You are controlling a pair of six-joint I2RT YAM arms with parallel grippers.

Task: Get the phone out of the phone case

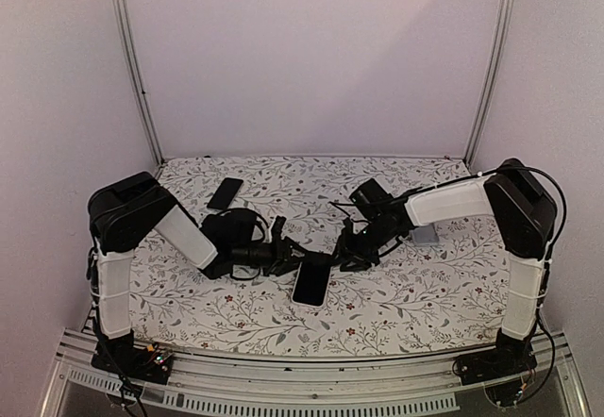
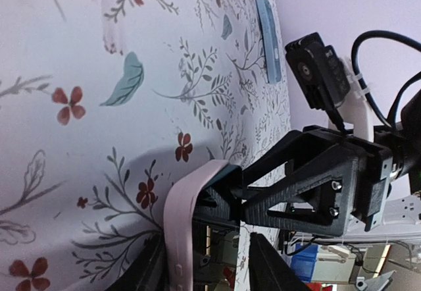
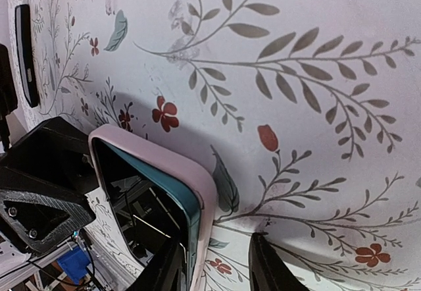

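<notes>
The dark-screened phone [image 1: 310, 287] lies tilted or flat at the table's middle, between both grippers. In the right wrist view its teal edge sits against the pink case [image 3: 151, 151], which still surrounds the visible end. My left gripper has its fingers apart at the phone's left side, the case's pink edge [image 2: 177, 215] between them; its contact is unclear. My right gripper is open around the long side: one finger lies over the screen [image 3: 161, 222], the other outside the case. The phone's lower end is cut off in both wrist views.
A black flat object [image 1: 225, 192] lies at the back left. A grey-blue flat object [image 1: 426, 235] rests beneath the right arm. Both grippers stand close together over the phone, while the front of the flowered tabletop [image 1: 406, 308] is clear.
</notes>
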